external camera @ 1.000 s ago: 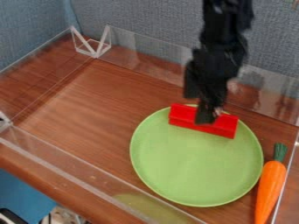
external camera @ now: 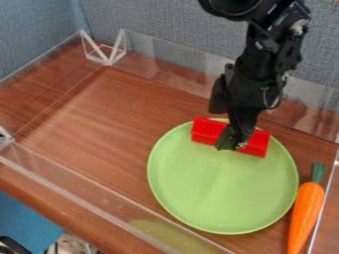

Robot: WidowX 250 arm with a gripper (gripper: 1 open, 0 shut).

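My black gripper [external camera: 233, 127] hangs over the red block [external camera: 208, 129], open, with its fingertips low at the block and partly covering its middle. The red block lies on the back part of the green plate [external camera: 219, 193]. An orange carrot [external camera: 304, 213] with a green top lies to the right of the plate.
The wooden table [external camera: 93, 139] has clear room left of the plate. Clear plastic walls run along the back and front edges, with white wire brackets [external camera: 103, 50] at the back left and left side. Grey padded walls stand behind.
My gripper came down slightly at the red block over the last second and shifted a little to the right.
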